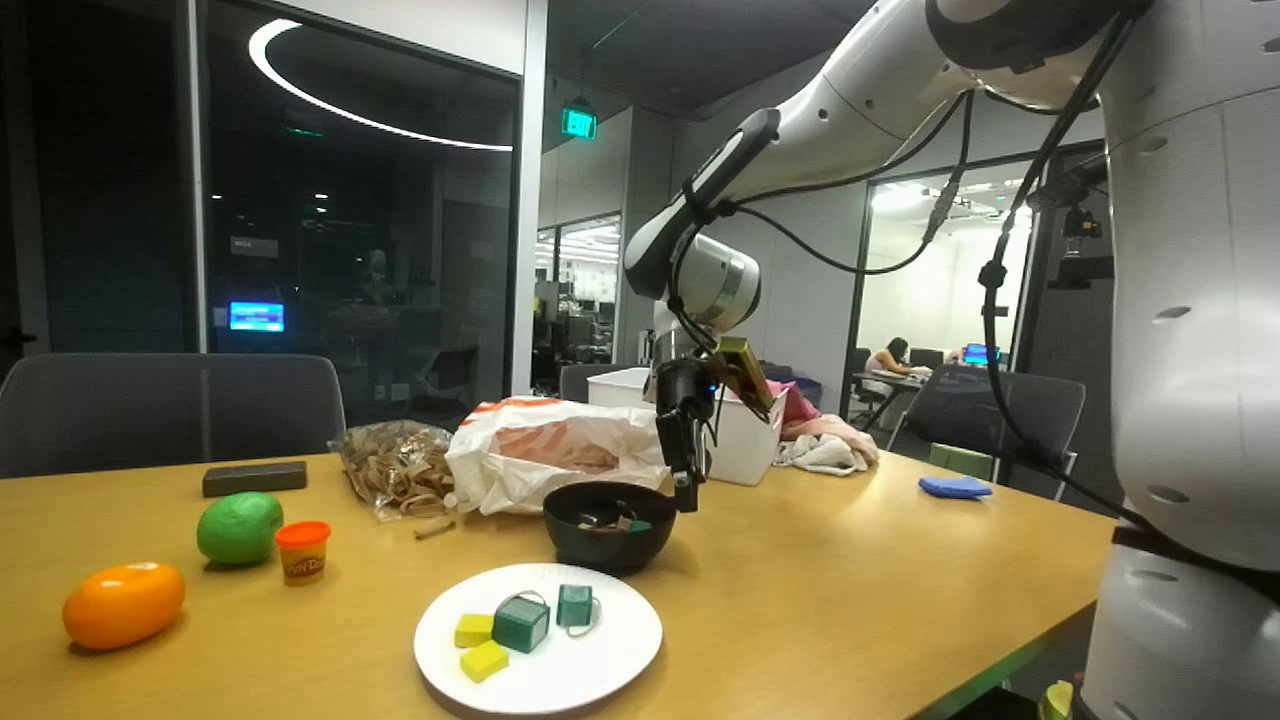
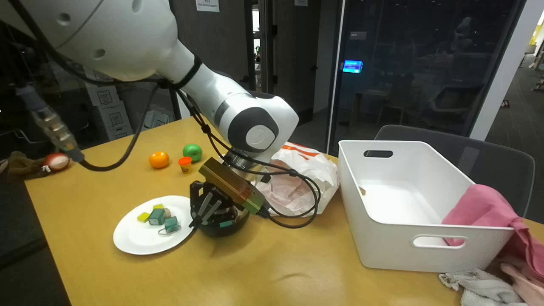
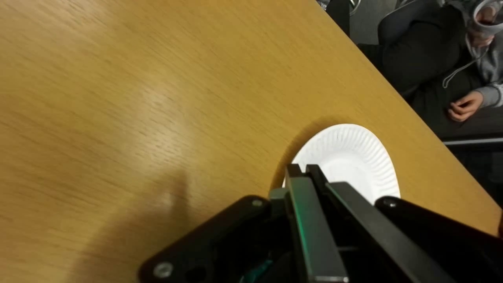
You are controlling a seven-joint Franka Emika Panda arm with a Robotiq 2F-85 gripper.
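Note:
My gripper has its dark fingers drawn close together in the wrist view. Whether anything sits between them cannot be made out. In exterior view 1 the gripper [image 1: 686, 494] points down at the right rim of a black bowl [image 1: 606, 558]; contact with the rim is unclear. Small pieces, one of them teal [image 1: 637, 526], lie inside the bowl. In front of it stands a white plate [image 1: 456, 686] with green blocks [image 1: 521, 624] that have wire rings, and yellow blocks [image 1: 483, 661]. From the second exterior view, the arm and gripper cover much of the bowl [image 2: 222, 230].
Behind the bowl lies a white plastic bag [image 1: 480, 462]. A white bin [image 2: 403, 250] with pink cloth stands beyond. At the left are an orange fruit [image 1: 124, 606], a green fruit [image 1: 240, 528] and a Play-Doh tub [image 1: 304, 558]. The table's right side is mostly clear.

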